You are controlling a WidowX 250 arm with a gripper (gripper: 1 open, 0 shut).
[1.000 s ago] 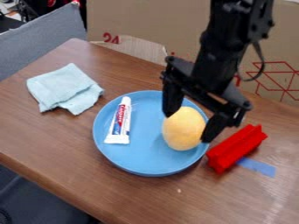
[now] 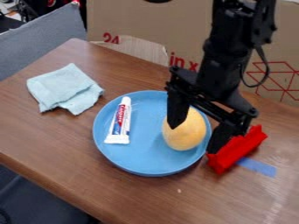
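Observation:
My black gripper (image 2: 198, 122) is open above the blue plate (image 2: 140, 158), its fingers straddling a yellow rounded object (image 2: 184, 135) that rests on the plate's right half; whether they touch it is unclear. A white toothpaste tube (image 2: 119, 124) lies on the plate's left half.
A folded pale blue cloth (image 2: 65, 87) lies on the wooden table (image 2: 70, 144) at left. A red object (image 2: 237, 149) is right of the plate, by a strip of blue tape (image 2: 257, 166). Cardboard (image 2: 163, 22) stands behind; the front table area is clear.
The gripper has shifted slightly to the right over the yellow object, after appearing blurred in motion. The objects on the table look unmoved.

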